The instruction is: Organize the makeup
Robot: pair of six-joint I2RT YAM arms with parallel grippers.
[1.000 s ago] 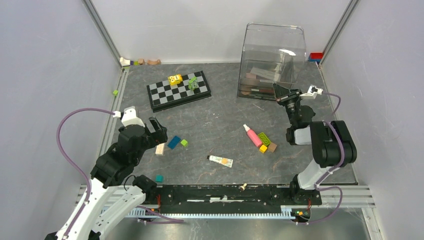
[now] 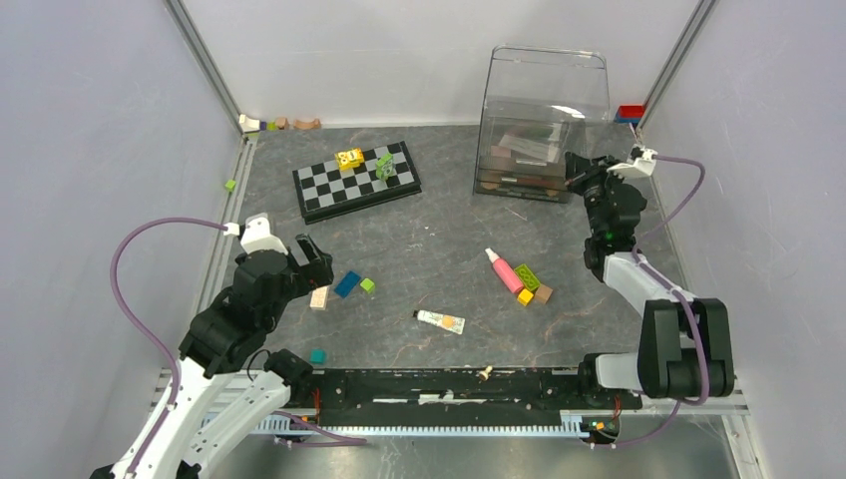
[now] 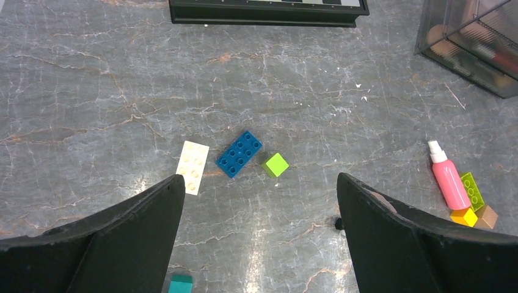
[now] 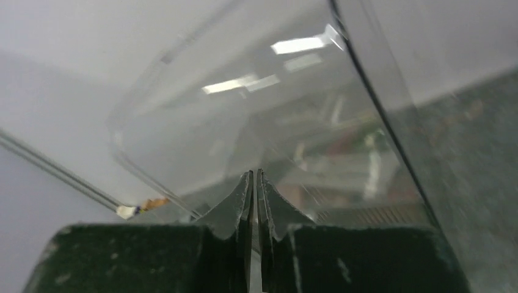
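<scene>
A clear acrylic case (image 2: 529, 100) with its lid up stands at the back right. My right gripper (image 2: 574, 170) is at its front right; in the right wrist view its fingertips (image 4: 255, 174) are pressed nearly together against the blurred case, and what is between them is hard to see. My left gripper (image 2: 314, 254) stands open and empty over the left of the table. A pink spray bottle (image 2: 509, 274) with a white cap lies right of centre; a white tube (image 2: 439, 321) lies at the front centre.
A chessboard (image 2: 329, 190) with two small toys is at the back left. Blocks lie beside the bottle, including a yellow cube (image 2: 525, 297), and at the left, including a blue brick (image 2: 346, 283). The middle of the table is clear.
My right gripper has moved right and slightly up along the case's front, and its arm has shifted. The left arm and the table's objects have not moved.
</scene>
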